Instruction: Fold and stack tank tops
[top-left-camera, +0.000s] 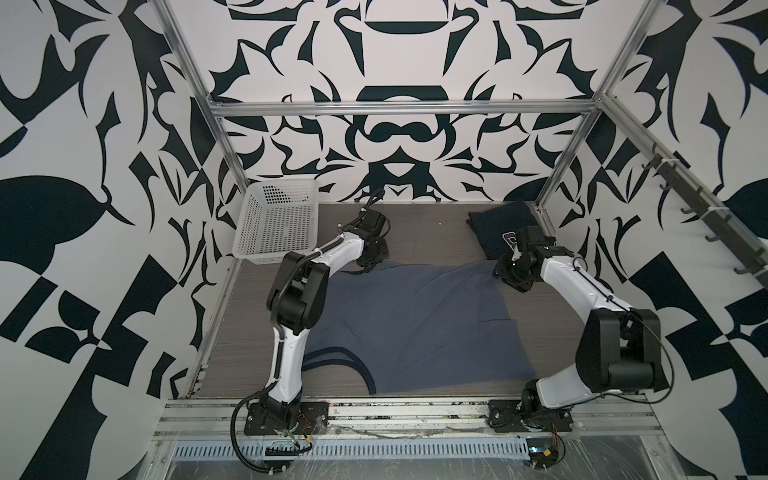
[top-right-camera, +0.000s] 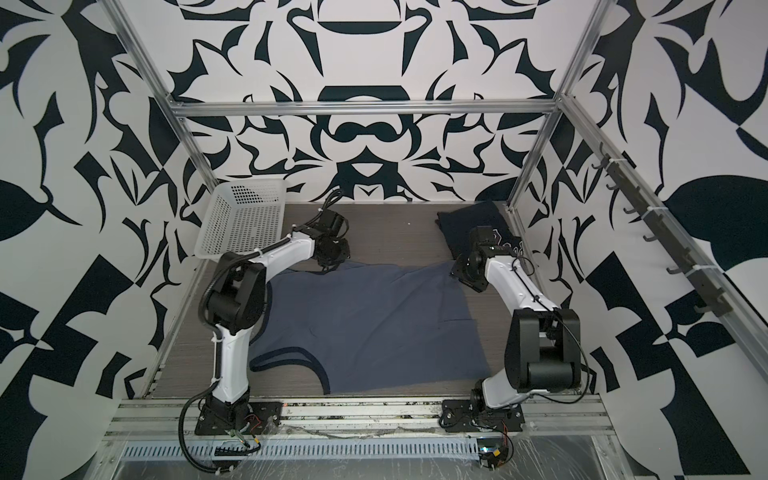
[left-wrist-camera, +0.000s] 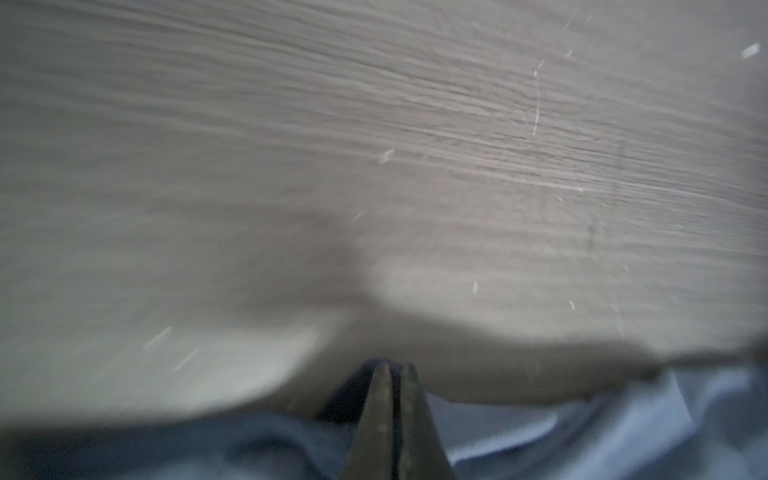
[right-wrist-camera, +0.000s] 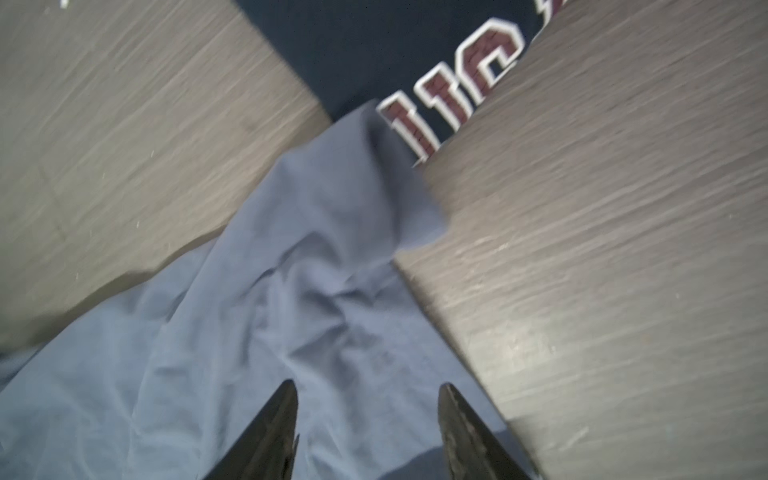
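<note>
A blue-grey tank top (top-left-camera: 416, 320) lies spread across the tabletop, its dark-trimmed armhole at the near left. In the left wrist view, my left gripper is shut at the garment's far edge, with dark-blue fabric right at its fingertips; whether it grips it is unclear. My right gripper is open above the far right corner, where the fabric is bunched up and loose below the fingers. A dark navy folded garment (top-left-camera: 496, 228) with white-edged lettering lies at the back right, next to that corner.
A white mesh basket (top-left-camera: 276, 216) stands at the back left. The bare table (top-left-camera: 424, 232) is otherwise clear at the back middle and along the right side. Patterned walls (top-right-camera: 80, 240) and metal rails enclose the workspace.
</note>
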